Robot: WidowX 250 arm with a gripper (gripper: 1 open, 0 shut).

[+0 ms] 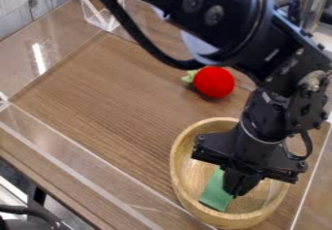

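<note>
My black gripper [238, 180] reaches down from the top into a yellow round bowl [192, 151] at the lower right, its tips low over a green object [215, 193] lying inside. The gripper body covers much of the bowl. Whether the fingers hold anything is hard to see; they look close together.
A red round object with green leaves [215, 83] sits on the wooden table [91, 108] behind the bowl. A clear item [101, 11] stands at the far upper left. The left and middle of the table are clear.
</note>
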